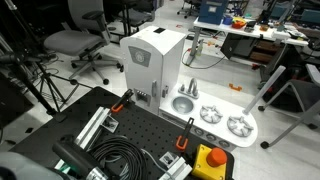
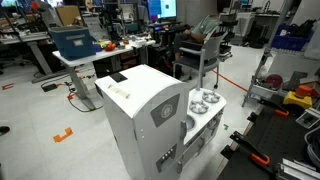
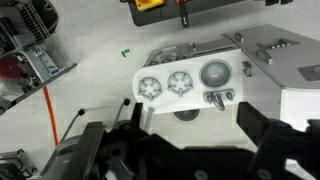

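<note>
A white toy kitchen unit stands against the dark table, with a sink (image 1: 188, 96) and two stove burners (image 1: 225, 120) on its counter. Its tall cabinet (image 1: 153, 66) rises at one end, and its doors look closed in exterior view 1. From above, the wrist view shows the round sink basin (image 3: 214, 73), the faucet (image 3: 217, 99) and the burners (image 3: 150, 87). My gripper is over the kitchen's edge, its dark fingers spread apart at the bottom of the wrist view. Nothing shows between them. I cannot make out the gripper clearly in either exterior view.
A yellow box with a red button (image 1: 212, 160) sits at the table's near right corner. Orange-handled clamps (image 1: 184, 140) lie along the table edge, and coiled black cable (image 1: 120, 158) covers its near side. Office chairs (image 1: 82, 35) and desks stand beyond.
</note>
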